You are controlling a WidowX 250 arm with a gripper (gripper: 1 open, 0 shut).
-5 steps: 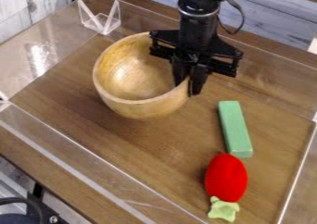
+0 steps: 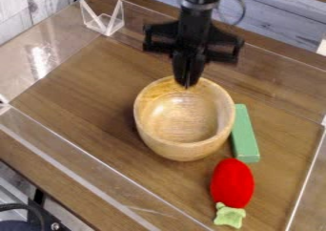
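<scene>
A wooden bowl (image 2: 182,130) sits on the brown table at the centre, with its right side beside the green block (image 2: 246,135). The black gripper (image 2: 189,77) hangs just over the bowl's back rim, blurred; it is shut, and nothing clearly shows between its fingers. A red plush vegetable with a pale green top (image 2: 232,185) lies at the front right.
The table (image 2: 76,101) is clear to the left. A clear plastic holder (image 2: 102,17) stands at the back left corner. Low clear walls edge the table, and a white surface lies beyond.
The bowl has moved right and down toward the green block and now rests lower. The gripper has shifted slightly up from where it was at the bowl's right rim.
</scene>
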